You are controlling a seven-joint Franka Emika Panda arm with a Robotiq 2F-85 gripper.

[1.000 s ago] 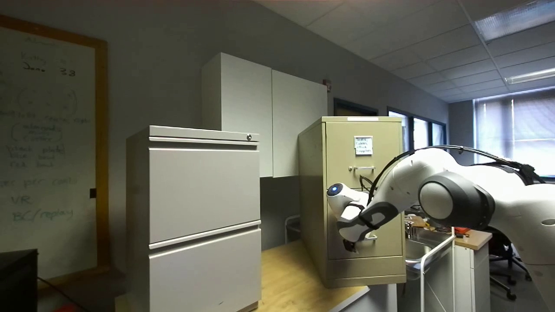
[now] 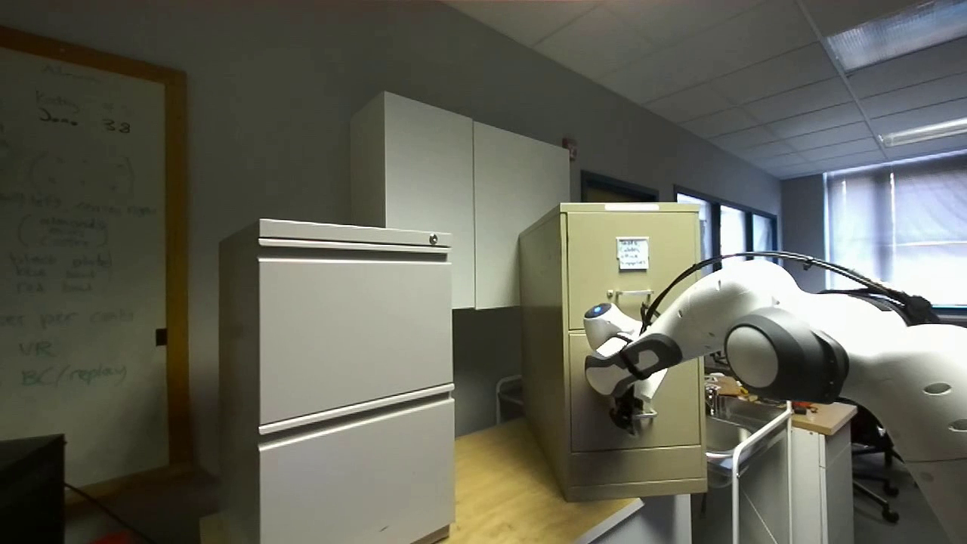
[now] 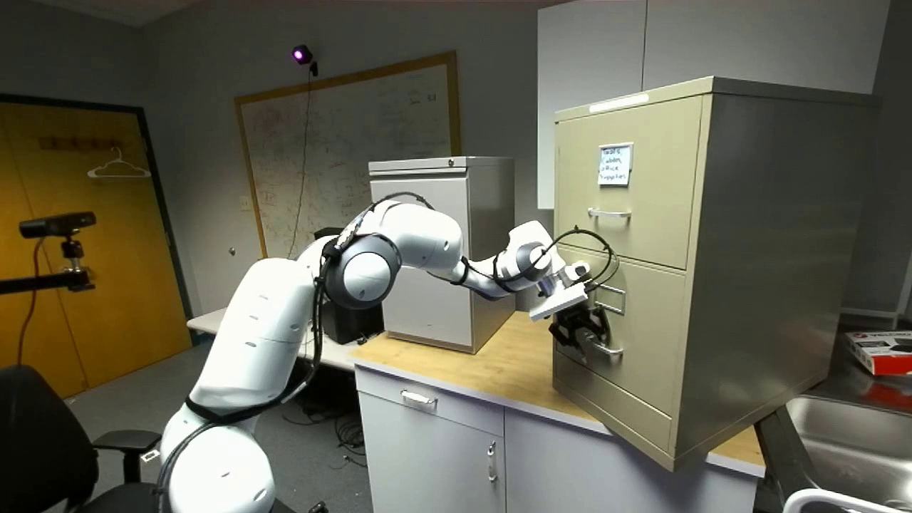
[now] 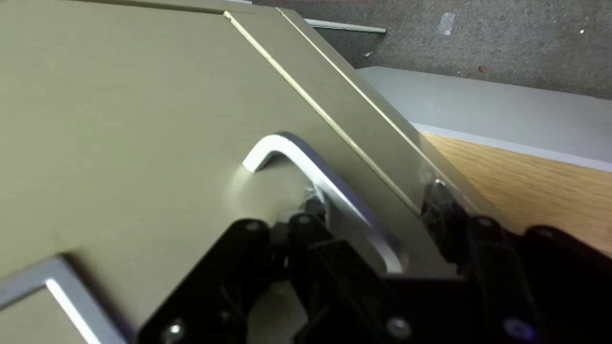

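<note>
The tan filing cabinet [image 2: 544,381] stands with both its drawers shut. On its lower drawer is a silver bar handle [image 4: 338,195], and my gripper is right at it, tilted. In the wrist view the fingers stand part open, with the bar running between them. One fingertip [image 4: 314,207] is on the inner side of the bar, partly hidden by it. The other fingertip [image 4: 440,209] lies beyond the bar, nearer the drawer's lower edge, with a gap between. In exterior view 2 the black gripper [image 3: 583,329] covers part of the handle.
An upper handle [image 3: 609,213] and a label holder [image 3: 608,299] jut from the cabinet front. The cabinet's front corner overhangs the wooden counter [image 3: 521,368]. A light grey cabinet [image 2: 353,344] stands to the left, a sink [image 3: 855,444] to the right.
The hand has turned, its white end swinging right and up in exterior view 1. The gripper has shifted right to the lower handle. The drawers have not moved.
</note>
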